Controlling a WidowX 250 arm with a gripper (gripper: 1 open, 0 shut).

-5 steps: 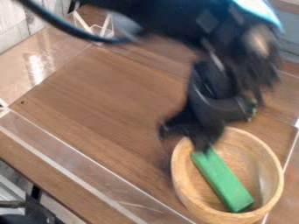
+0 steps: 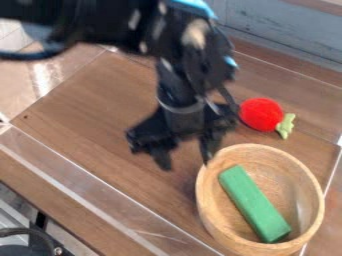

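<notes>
A wooden bowl [image 2: 302,185] stands at the lower right, with a green block [image 2: 251,203] lying inside it. My black gripper [image 2: 182,152] hangs above the wooden surface, up and to the left of the bowl, blurred; whether its fingers are apart or closed on anything is unclear. A red plush tomato or strawberry [image 2: 261,114] with a pale green top lies behind the bowl, right of the gripper.
The wooden table [image 2: 94,130] is clear on the left, bordered by transparent edging. A dark round object and cable sit at the lower left corner, outside it.
Since a second ago my gripper has moved from over the bowl leftward, uncovering the red toy. In the last second it has moved left in the view.
</notes>
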